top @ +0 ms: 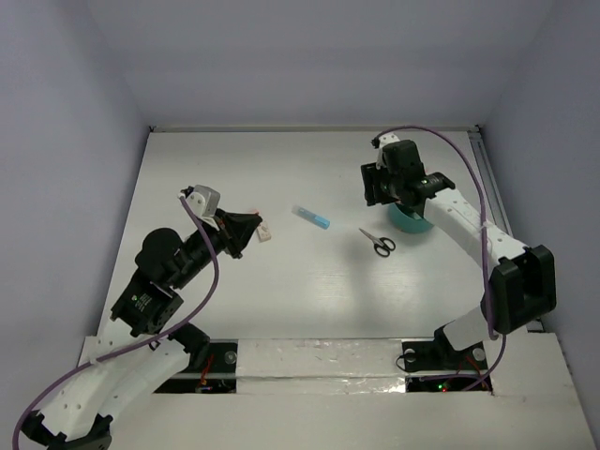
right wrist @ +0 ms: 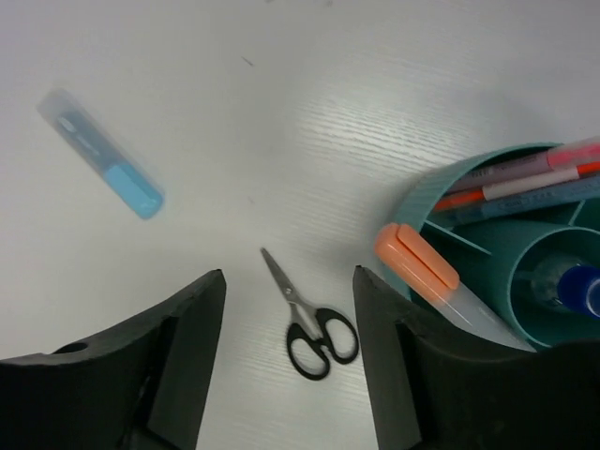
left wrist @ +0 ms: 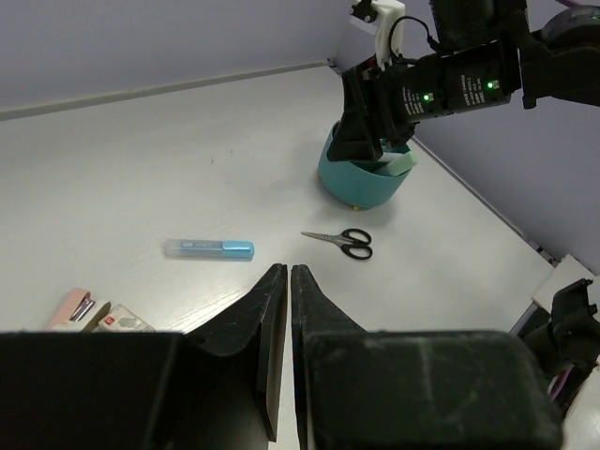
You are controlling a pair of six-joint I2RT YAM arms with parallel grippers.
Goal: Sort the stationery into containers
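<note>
A teal divided holder (left wrist: 358, 187) on the right holds several pens, an orange-capped marker (right wrist: 417, 262) and a blue-capped item (right wrist: 579, 289). Scissors (top: 382, 246) lie left of it. A light-blue highlighter (top: 312, 217) lies mid-table. A pink stapler (left wrist: 70, 307) and a small patterned item (left wrist: 125, 321) lie at the left, partly behind my left gripper, which is shut with nothing visible between its fingers. My right gripper hangs over the table at the holder's left, fingers apart with nothing between them, above the scissors.
Grey walls enclose the table (top: 206, 159) at back and sides. The back-middle and front-middle of the table are clear.
</note>
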